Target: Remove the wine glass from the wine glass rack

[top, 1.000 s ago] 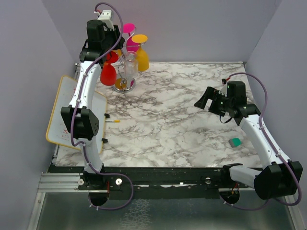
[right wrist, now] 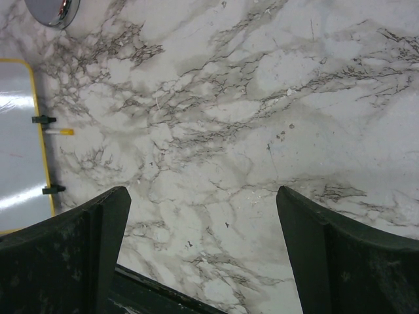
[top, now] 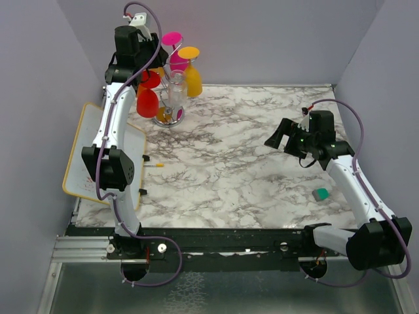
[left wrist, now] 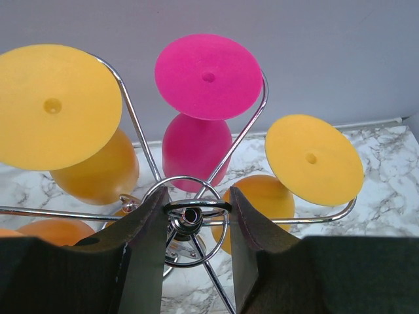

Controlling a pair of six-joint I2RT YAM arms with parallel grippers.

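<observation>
A chrome rack at the back left holds upside-down glasses: pink [left wrist: 208, 65], yellow [left wrist: 52, 118], red [top: 147, 104] and a clear one [top: 177, 88]. My left gripper is over the rack's centre, its fingers either side of the chrome top ring, part closed; whether it grips the ring I cannot tell. My right gripper stands open over the right part of the counter, empty.
A white board with a yellow edge [top: 98, 157] lies at the left, with a yellow pen-like item beside it. A small green block [top: 321, 194] sits at the right. The counter's middle is clear.
My left arm and its cable have shifted slightly left at the rack, and the rack's glasses appear to have moved slightly left too. The right arm is still.
</observation>
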